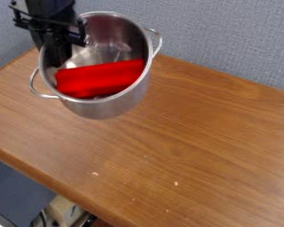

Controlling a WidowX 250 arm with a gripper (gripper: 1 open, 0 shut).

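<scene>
A steel pot (103, 102) with two side handles is tilted toward the camera at the upper left, near the back of the table. Inside it lies a red cylindrical object (99, 78). My black gripper (57, 55) is at the pot's left rim, its lower part partly hidden by the pot; whether it grips the rim cannot be seen clearly.
The wooden table (204, 160) is clear across the middle and right. A grey textured wall (227, 44) runs along the back. The table's edge is at the lower left, with a dark area beyond it.
</scene>
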